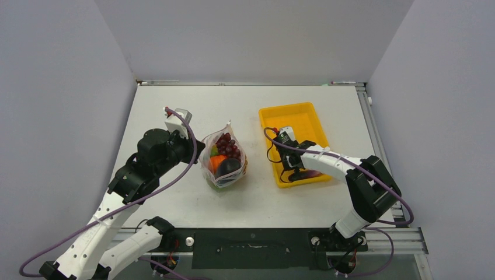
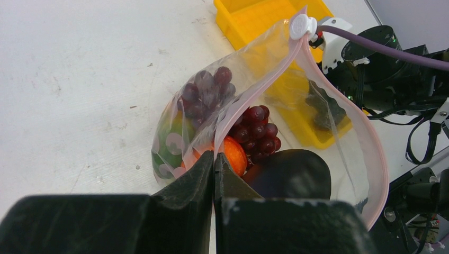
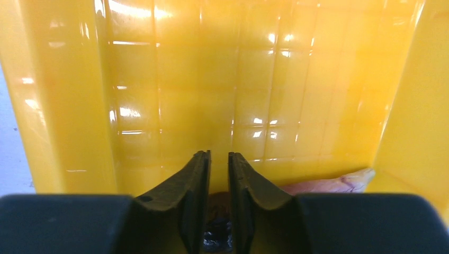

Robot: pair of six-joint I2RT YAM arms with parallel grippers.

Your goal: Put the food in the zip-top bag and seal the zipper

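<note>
The clear zip bag stands open on the table, holding grapes, an orange, a dark oval item and a green item. My left gripper is shut at the bag's pink rim, on its edge. In the yellow tray, my right gripper is part open over a dark item; a pinkish elongated item lies beside it at the tray's side. Whether anything is between the right fingers is not clear.
Bare table surrounds the bag and tray, with walls at the back and both sides.
</note>
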